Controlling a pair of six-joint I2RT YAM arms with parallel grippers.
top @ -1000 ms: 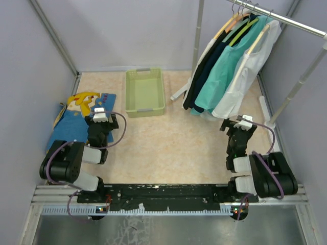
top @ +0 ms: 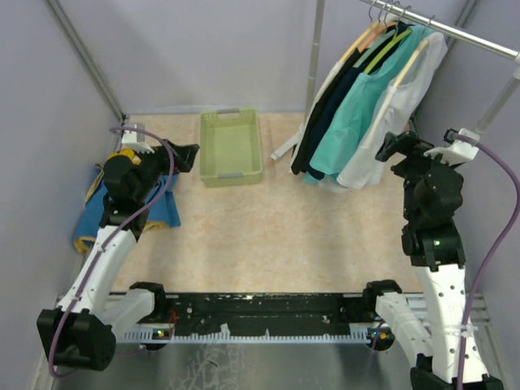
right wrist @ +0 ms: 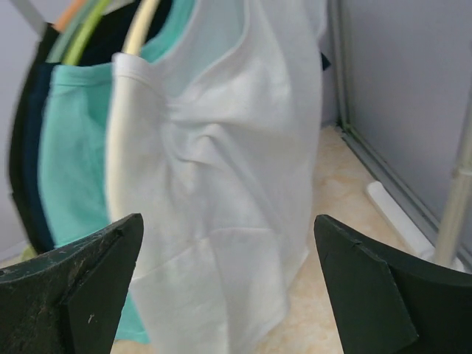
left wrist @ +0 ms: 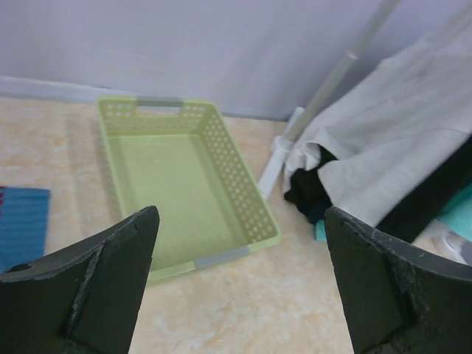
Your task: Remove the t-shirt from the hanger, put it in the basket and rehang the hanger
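Observation:
Several garments hang on hangers from a metal rail at the upper right: a white top [top: 386, 126] [right wrist: 206, 184] nearest the front, a turquoise top [top: 357, 122] [right wrist: 74, 147], and dark and white ones behind. Light hangers [right wrist: 141, 26] show in the right wrist view. My right gripper [top: 394, 146] is open, raised at the right just beside the front white top, which fills much of its view. My left gripper [top: 183, 156] is open at the left, above a blue cloth with yellow, facing toward the green basket and rack.
An empty green plastic basket [top: 230, 176] [left wrist: 183, 177] stands at the back centre. The blue cloth [top: 93, 215] lies at the left edge. Rack poles [top: 315, 49] flank the garments. The middle and front of the board are clear.
Both arms have risen from low positions near the front. The left gripper has moved up and turned rightward; the right gripper has moved up and right. The garments look unchanged.

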